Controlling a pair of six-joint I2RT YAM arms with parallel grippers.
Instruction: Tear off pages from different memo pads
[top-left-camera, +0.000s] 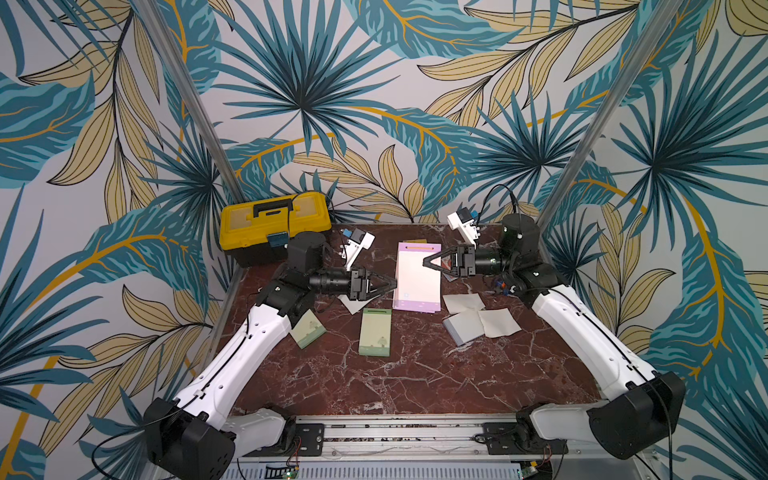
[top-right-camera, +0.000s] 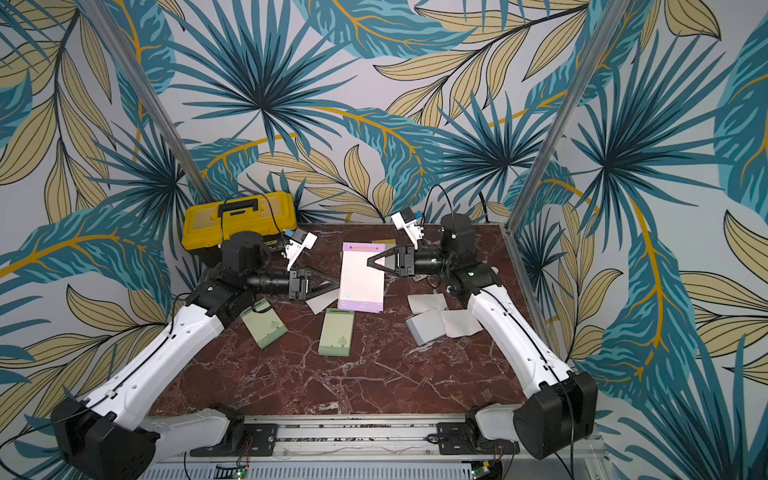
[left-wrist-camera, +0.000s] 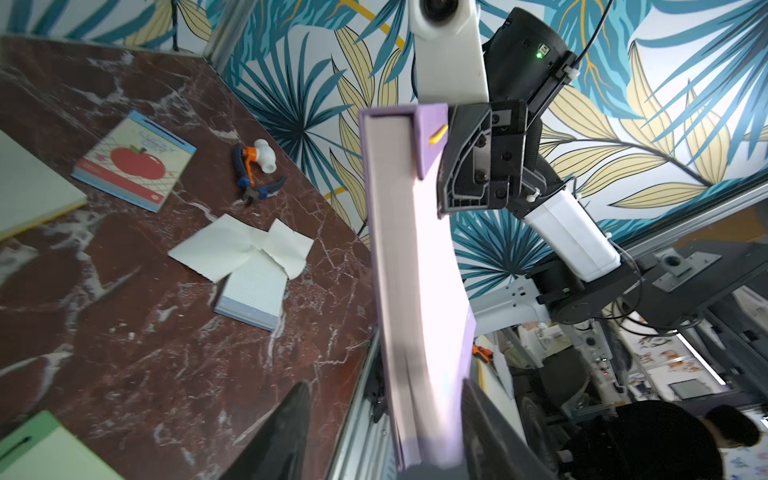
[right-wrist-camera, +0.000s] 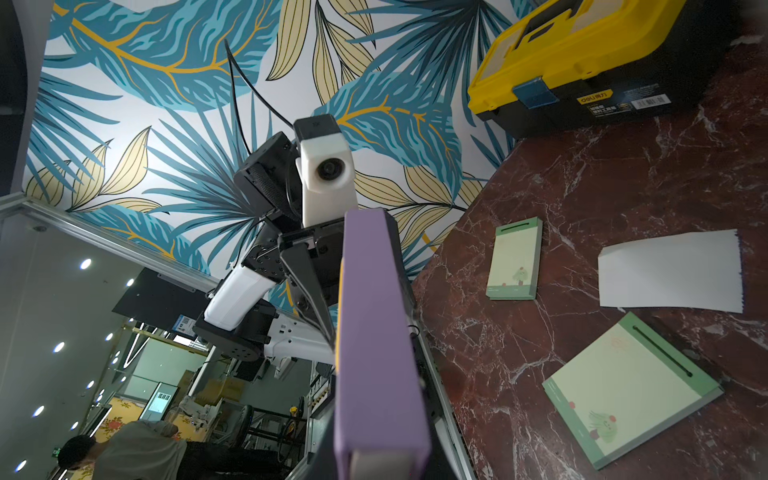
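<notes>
A purple-bordered memo pad (top-left-camera: 417, 276) with a pale pink page is held off the table between my two arms. My right gripper (top-left-camera: 428, 262) is shut on its right side. In the right wrist view, the pad's purple edge (right-wrist-camera: 376, 344) points toward the camera and hides most of the fingers. At the pad's left side is my left gripper (top-left-camera: 393, 285). Its dark fingers (left-wrist-camera: 280, 436) stand apart in the left wrist view, with the pad's near end close to the right-hand finger; whether they touch it cannot be told.
Two green memo pads (top-left-camera: 375, 333) (top-left-camera: 307, 329) and a loose white sheet (right-wrist-camera: 672, 272) lie at left and centre. A small white pad (left-wrist-camera: 254, 289) with lifted pages, an apple-print pad (left-wrist-camera: 136, 160) and pliers (left-wrist-camera: 254, 172) lie elsewhere. Behind stands a yellow toolbox (top-left-camera: 276, 221). The front table is clear.
</notes>
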